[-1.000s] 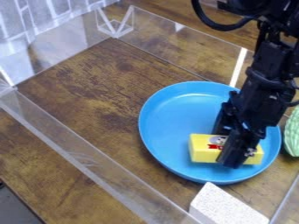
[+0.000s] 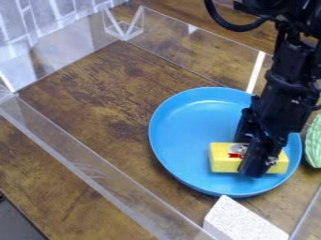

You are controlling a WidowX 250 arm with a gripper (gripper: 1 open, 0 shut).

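Note:
A yellow block [image 2: 228,157] with a red marking lies in the right part of a blue plate [image 2: 182,131]. My black gripper [image 2: 257,161] is down over the block from above, its fingers shut on it. The gripper hides part of the block's middle.
A white block [image 2: 243,221] lies just below the plate at the bottom. A green object [image 2: 313,139] sits at the right edge. The wooden surface [image 2: 94,103] on the left is bare, with clear plastic walls along its edges.
The yellow block and my gripper have shifted slightly to the right on the plate over the last second.

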